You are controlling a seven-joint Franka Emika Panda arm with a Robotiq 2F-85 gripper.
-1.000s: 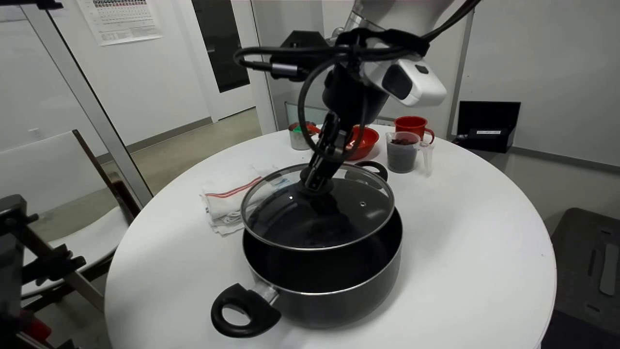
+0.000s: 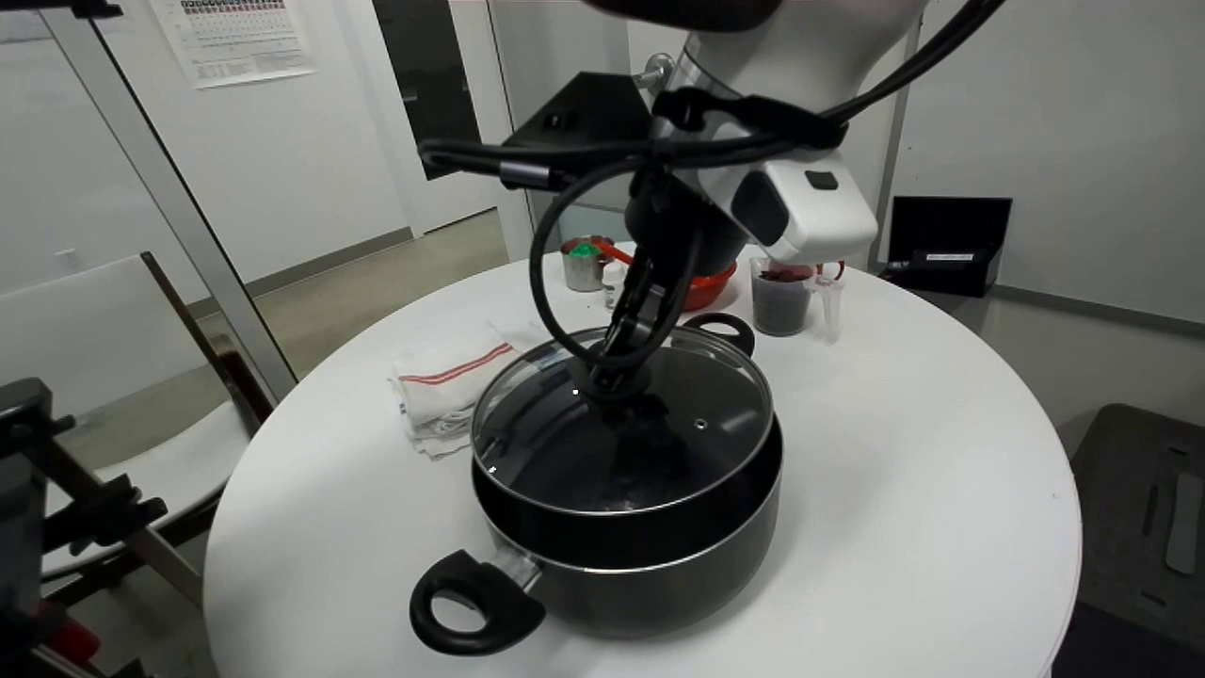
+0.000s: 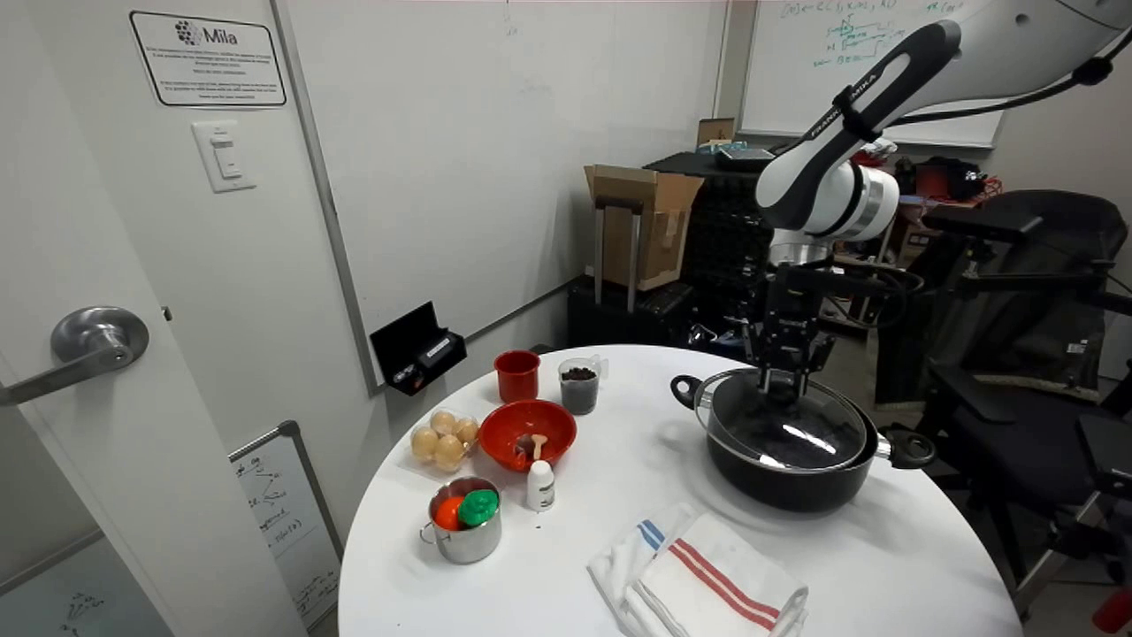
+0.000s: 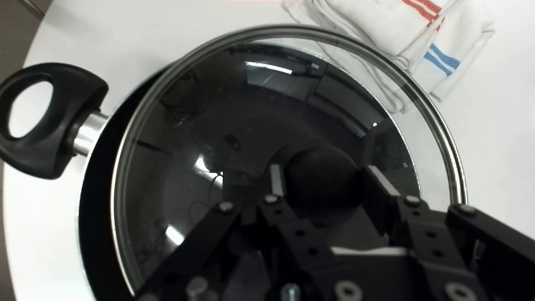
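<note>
A black pot (image 2: 678, 593) with two looped handles stands on the white round table. Over its mouth is a glass lid (image 2: 542, 441) with a metal rim, offset toward the towel so that part of the pot's dark inside shows at the near edge. My gripper is shut on the lid's black knob (image 4: 321, 173), one finger on each side of it. In exterior view 2 the gripper (image 3: 783, 382) points straight down at the lid (image 3: 801, 430). Whether the lid's far rim touches the pot is hard to tell.
Folded white towels (image 3: 711, 579) lie close beside the pot. Farther off are a red bowl (image 3: 527, 433), a steel cup (image 3: 467, 531), a white bottle (image 3: 540, 485), a measuring cup (image 3: 578, 387) and a red mug (image 3: 516, 375). The table right of the pot in exterior view 1 is clear.
The lid and my gripper have come lower and slightly nearer to exterior view 1, so less of the pot's inside shows. The pot has stayed in place.
</note>
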